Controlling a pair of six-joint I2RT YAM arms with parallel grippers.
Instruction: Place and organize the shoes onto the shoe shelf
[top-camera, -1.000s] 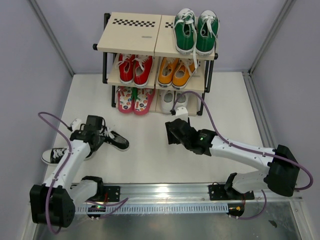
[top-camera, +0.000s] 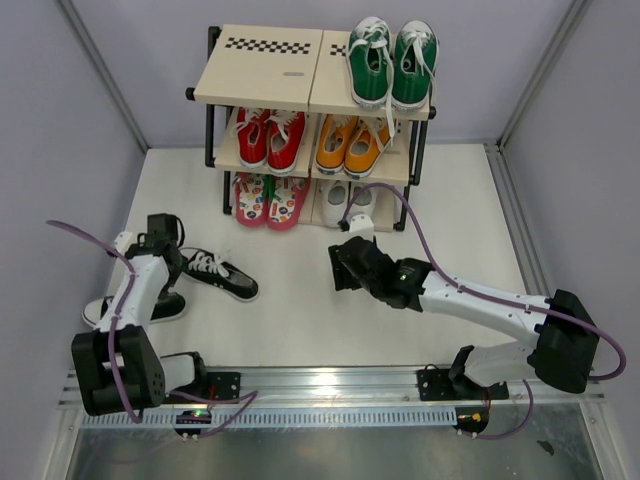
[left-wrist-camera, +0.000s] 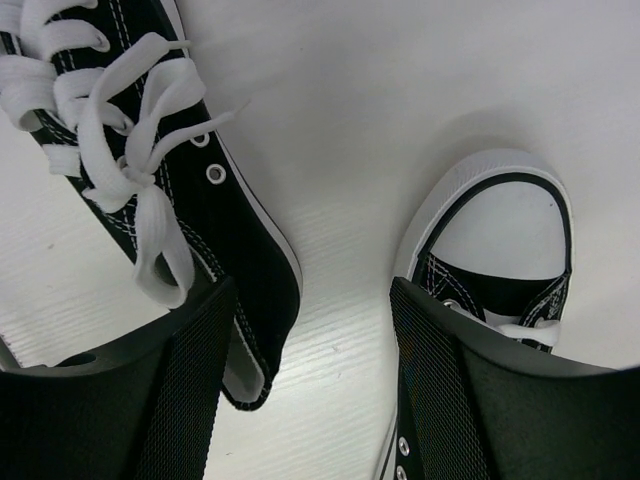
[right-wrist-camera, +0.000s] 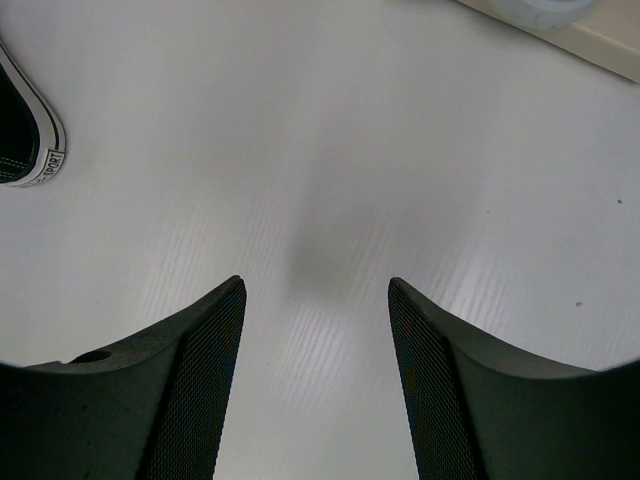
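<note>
Two black-and-white canvas shoes lie on the floor at left: one (top-camera: 220, 275) angled toward the middle, the other (top-camera: 100, 312) partly under my left arm. My left gripper hovers open over them; in its wrist view a laced shoe (left-wrist-camera: 250, 260) is at the left, a white toe cap (left-wrist-camera: 495, 230) at the right. My right gripper stands open in the centre over bare floor, nothing between its fingers.
The shelf (top-camera: 260, 75) holds green shoes on top, red and orange pairs in the middle, pink and white pairs below. Its top-left board is empty. The centre floor is clear.
My left arm has moved leftward from over the angled shoe, uncovering it, and shifted slightly since. The right arm shows almost no movement.
</note>
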